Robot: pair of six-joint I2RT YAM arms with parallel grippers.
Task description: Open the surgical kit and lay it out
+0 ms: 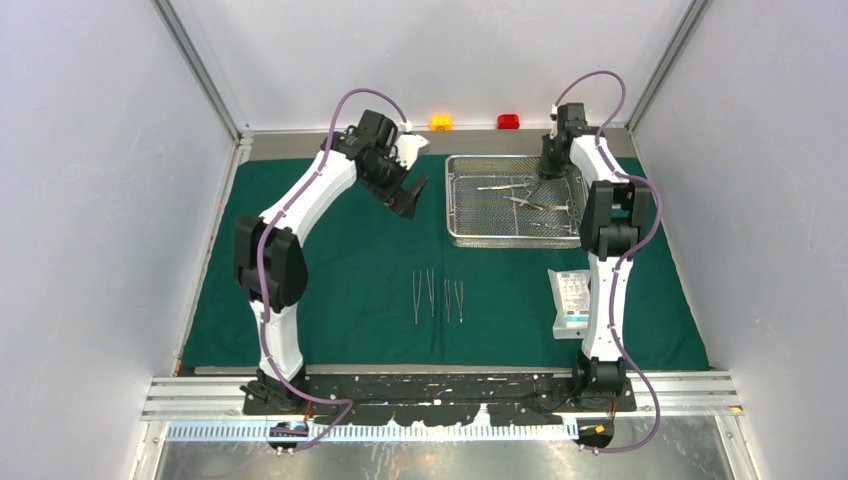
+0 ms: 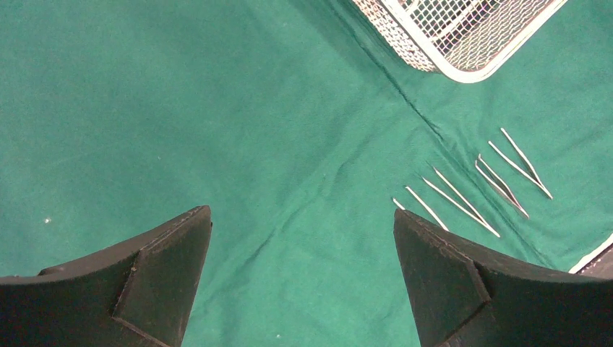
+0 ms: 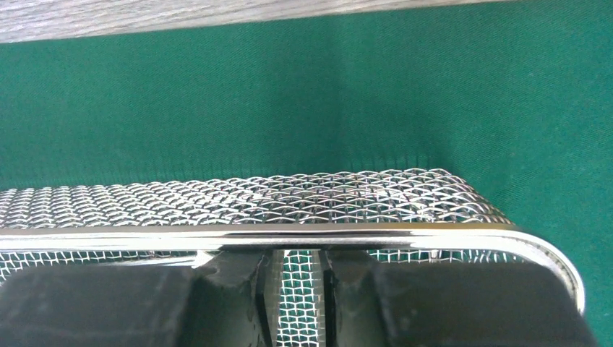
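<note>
The steel mesh tray (image 1: 485, 241) lies at the back, right of centre, with several metal instruments inside, among them one long thin instrument (image 1: 495, 188) near its left side. Over the tray's back right part, my right gripper (image 1: 549, 172) reaches down past the rim (image 3: 303, 236). Its fingers stand a narrow gap apart, and only mesh shows between them in the right wrist view. Left of the tray, my left gripper is wide open above bare cloth, holding nothing. Several slim tweezers (image 1: 417, 298) lie in a row on the green cloth in front of the tray.
A white printed packet (image 1: 571, 300) lies at the front right, beside the right arm. Behind the cloth stand a yellow block (image 1: 440, 123) and a red block (image 1: 508, 121). Much of the green cloth (image 1: 340, 310) on the left is clear.
</note>
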